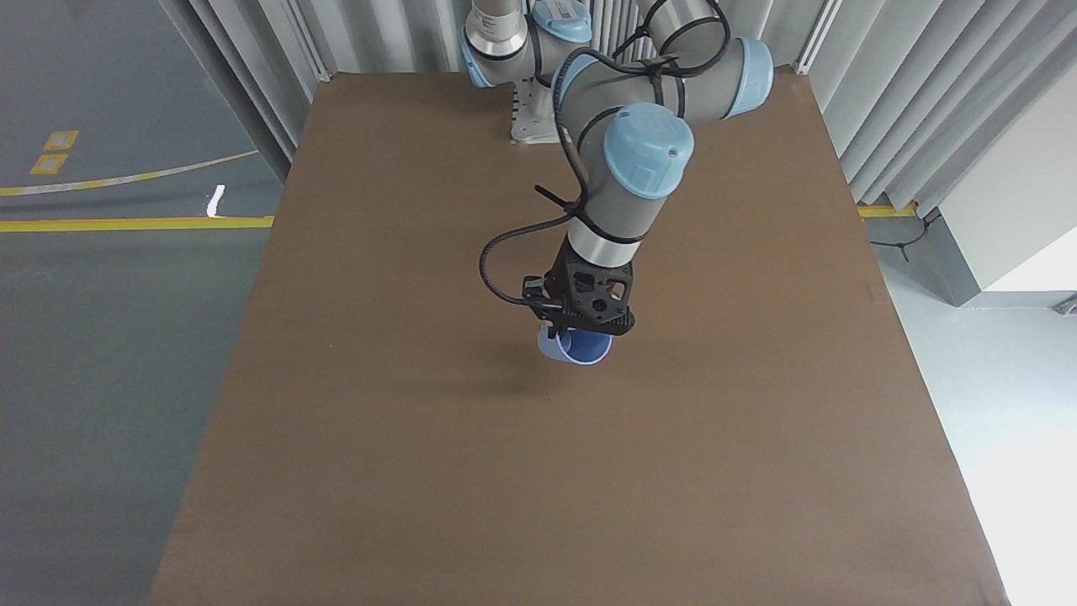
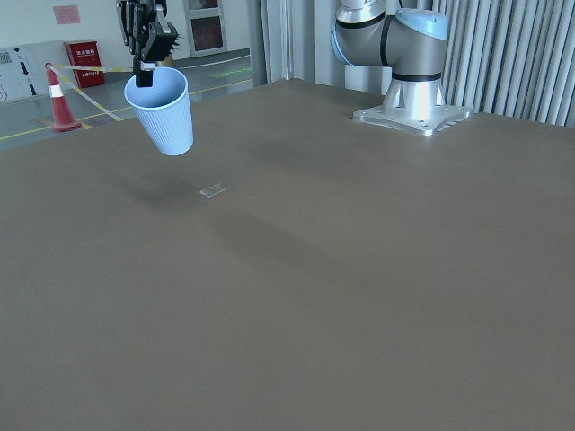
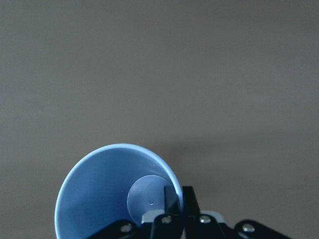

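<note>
A light blue ribbed cup [image 2: 162, 117] hangs in the air above the brown table, its mouth up and slightly tilted in the left view. My black gripper is shut on the cup's rim, one finger inside it, as the wrist view shows. In the front view the gripper [image 1: 567, 318] is over the middle of the table and partly covers the cup [image 1: 575, 345].
The brown table [image 1: 404, 454] is mostly bare. A small flat card [image 2: 214, 190] lies below and right of the cup in the left view. My own arm's base [image 2: 415, 108] stands at the far side.
</note>
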